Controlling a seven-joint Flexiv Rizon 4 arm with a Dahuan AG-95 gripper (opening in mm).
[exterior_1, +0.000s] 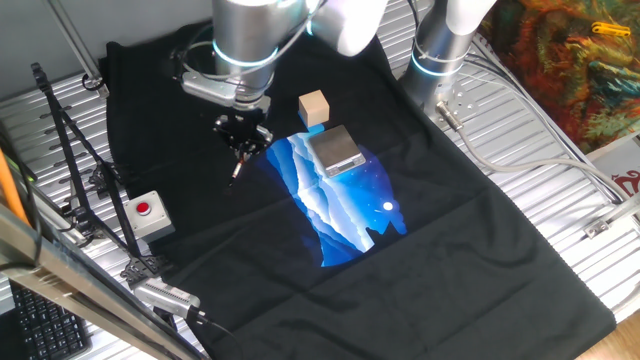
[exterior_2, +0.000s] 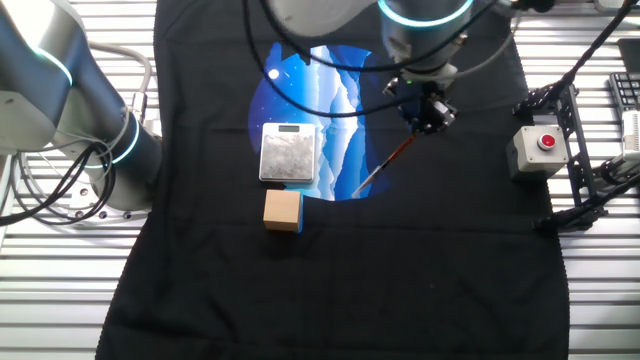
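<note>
A thin brush-like stick (exterior_1: 237, 172) with a brown shaft and pale lower part slants down out of my gripper (exterior_1: 243, 150). In exterior view 2 the stick (exterior_2: 388, 162) reaches from my gripper (exterior_2: 421, 125) toward the near edge of a blue mountain picture (exterior_2: 342, 120). The gripper is shut on the stick's upper end, held above the black cloth; whether the tip touches anything cannot be told. A silver scale (exterior_1: 337, 150) rests on the picture. Beside it a light wooden block (exterior_1: 314, 107) sits on something blue.
A box with a red button (exterior_1: 147, 214) stands at the cloth's left edge, near a black frame (exterior_1: 88, 165). The arm's base (exterior_1: 437, 60) is at upper right. Much of the black cloth (exterior_2: 330, 290) is bare.
</note>
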